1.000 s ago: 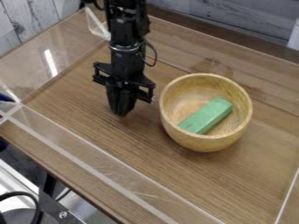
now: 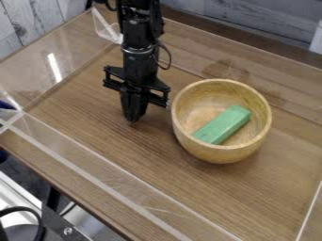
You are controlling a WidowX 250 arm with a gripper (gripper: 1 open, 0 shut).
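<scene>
My black gripper (image 2: 134,105) hangs low over the wooden table, left of a round light wooden bowl (image 2: 201,146). It appears shut, with nothing visible between its fingers, though the dark fingertips are hard to make out. A green rectangular block (image 2: 223,125) lies tilted inside the bowl.
The wooden table (image 2: 126,188) is clear in front of and left of the gripper. A black cable curls at the bottom left corner. A pale strip runs along the left side, and the table behind the arm is bare.
The gripper has shifted very slightly. The bowl and green block have stayed where they were.
</scene>
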